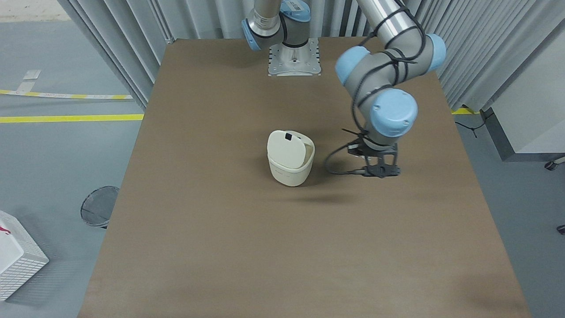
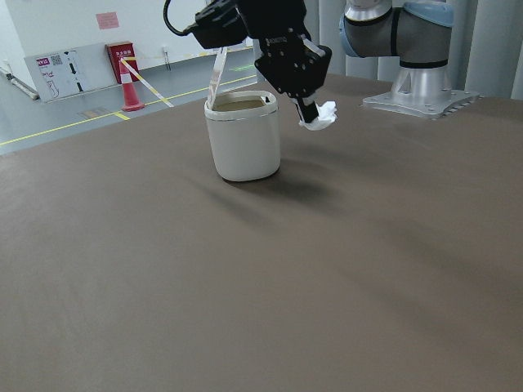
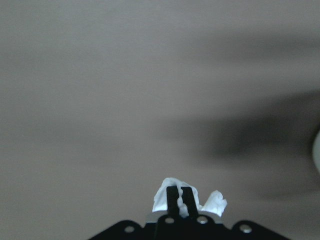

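A small white bin [image 1: 286,164] with its lid tilted up stands on the brown table [image 1: 296,249]; it is also in the left camera view [image 2: 245,143]. Just right of it hangs my gripper [image 1: 378,167], shut on a crumpled white tissue [image 2: 320,116], which is above the table. The wrist view shows the tissue [image 3: 216,202] between and around the black fingertips, with the bin's edge [image 3: 316,150] at the right.
My own arm [image 1: 291,58] is mounted at the table's back edge. The rest of the tabletop is clear. A mesh basket [image 1: 99,206] and a white box [image 1: 18,254] are on the floor to the left.
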